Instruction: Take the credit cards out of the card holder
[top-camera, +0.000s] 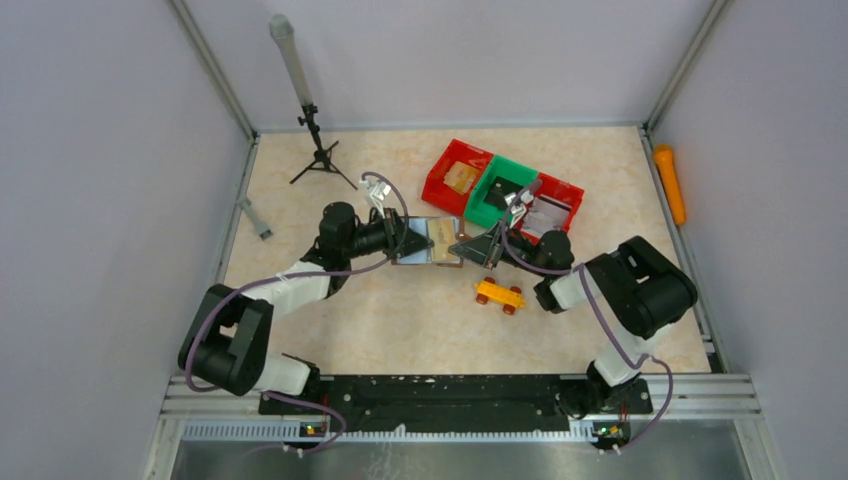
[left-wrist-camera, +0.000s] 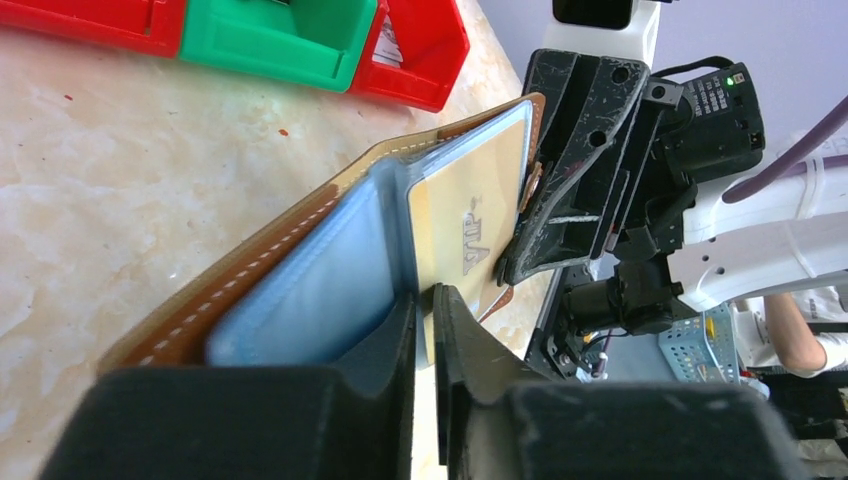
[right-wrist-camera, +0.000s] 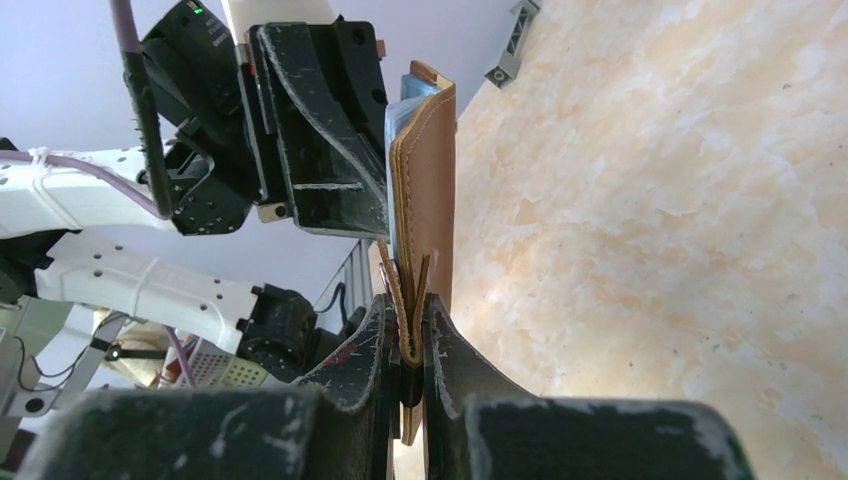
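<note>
The brown leather card holder (top-camera: 461, 229) is held spread above the table between my two grippers. Inside it, the left wrist view shows a blue lining (left-wrist-camera: 330, 275) and a beige card (left-wrist-camera: 475, 220) with dark lettering. My left gripper has its fingertips at the lower edge of the beige card, with a narrow slit between them; whether they clamp that edge is unclear. My right gripper is shut on the holder's brown edge, leather visible between its fingers. From that side the holder's brown outside (right-wrist-camera: 432, 180) stands upright.
Behind the holder stand a red bin (top-camera: 434, 190), a green bin (top-camera: 480, 208) and another red bin (top-camera: 574, 196). A yellow toy car (top-camera: 500, 294) sits near the right gripper. Clear table lies in front and to the left.
</note>
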